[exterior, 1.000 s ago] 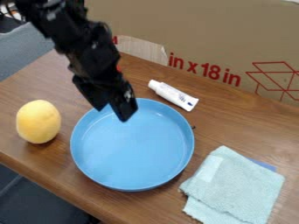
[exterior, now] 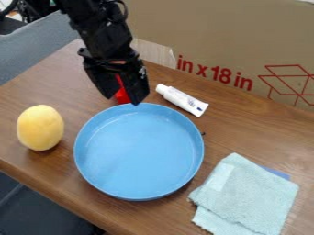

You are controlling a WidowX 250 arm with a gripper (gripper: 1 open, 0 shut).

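My black gripper [exterior: 117, 84] is at the upper middle, over a red object [exterior: 121, 95] that sits just behind the blue plate [exterior: 138, 151]. The gripper's fingers stand open around or above the red object, which is partly hidden by them; contact cannot be told. The plate is empty. A yellow oval object [exterior: 39, 128] stands on the table left of the plate.
A white tube [exterior: 183, 100] lies right of the gripper. A folded light blue cloth [exterior: 244, 197] is at the lower right. A cardboard box [exterior: 245, 46] stands along the back. The table's left edge borders a grey area.
The gripper has moved back and slightly right, away from over the plate to the red object behind it, which now shows.
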